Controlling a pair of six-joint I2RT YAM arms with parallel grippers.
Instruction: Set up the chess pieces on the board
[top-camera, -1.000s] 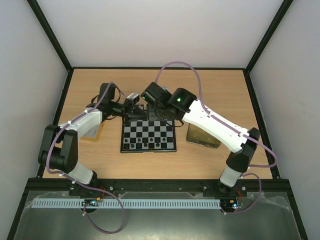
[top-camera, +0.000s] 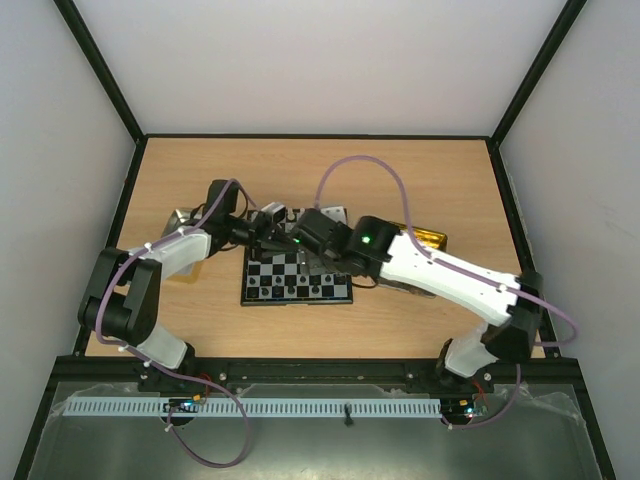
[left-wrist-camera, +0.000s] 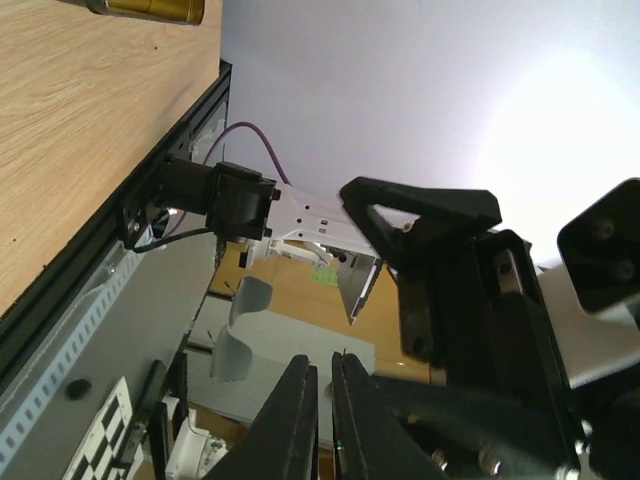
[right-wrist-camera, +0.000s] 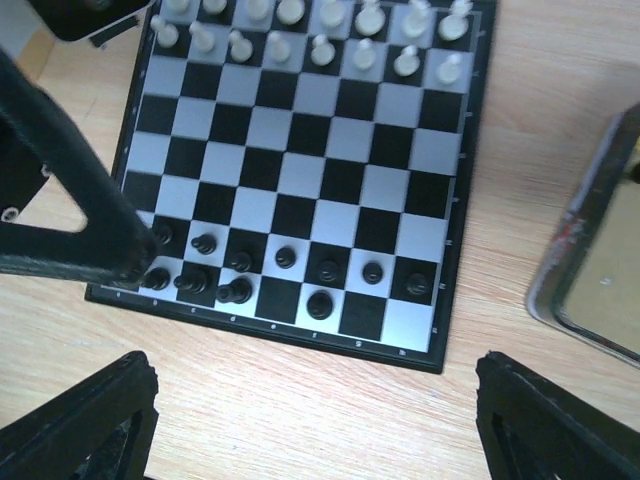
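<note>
The chessboard lies mid-table under both arms; in the right wrist view the board carries rows of white pieces at the far side and black pieces at the near side. My left gripper hangs above the board's upper left, beside my right gripper; in the left wrist view the black parts of my right gripper fill the right, and my left gripper's fingers are nearly shut. My right gripper is over the board, its fingers spread wide with nothing between them.
An open metal tin with a gold inside lies right of the board, partly under the right arm. A pale container sits on the left under the left arm. The front of the table is clear.
The right arm has swung down toward the front, uncovering some parts of the tin and covering others. The left gripper has shifted slightly down and right.
</note>
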